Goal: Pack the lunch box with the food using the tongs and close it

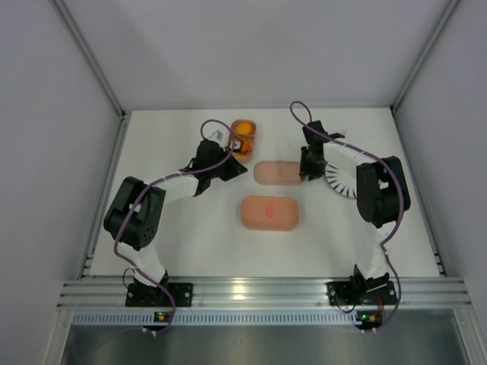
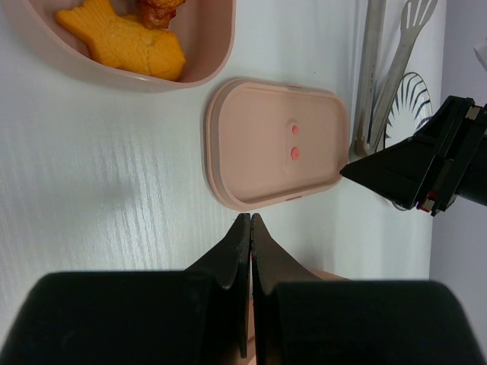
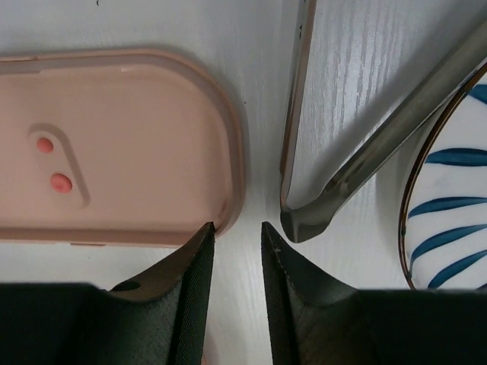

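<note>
A pink lid [image 1: 277,172] with two red dots lies flat on the table, seen whole in the left wrist view. Behind its left end stands an open lunch box [image 1: 242,135] holding food, including an orange fish-shaped piece [image 2: 125,42]. My left gripper [image 1: 245,169] is shut just off the lid's left end, with nothing showing between its fingers. At the lid's right end, my right gripper stands open and empty. One fingertip [image 3: 207,232] overlaps the lid's near corner in the right wrist view; whether it touches, I cannot tell.
A second pink box [image 1: 259,220] with a red mark on top sits in front of the lid. Grey tongs [image 3: 342,182] lie between the lid and the striped plate [image 1: 340,181]. The front left of the table is clear.
</note>
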